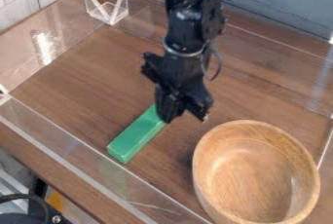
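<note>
The black gripper (166, 103) points down over the far end of a flat green bar (135, 137), which lies on the wooden table left of a round wooden bowl (271, 150). The fingertips hide the bar's upper end. Whether anything is between them is too small to tell; the gripper looks shut.
The bowl fills the lower right. A clear-walled edge (65, 148) runs along the lower left of the table, and a small clear holder (107, 6) sits at the back left. The table's middle left and upper right are bare.
</note>
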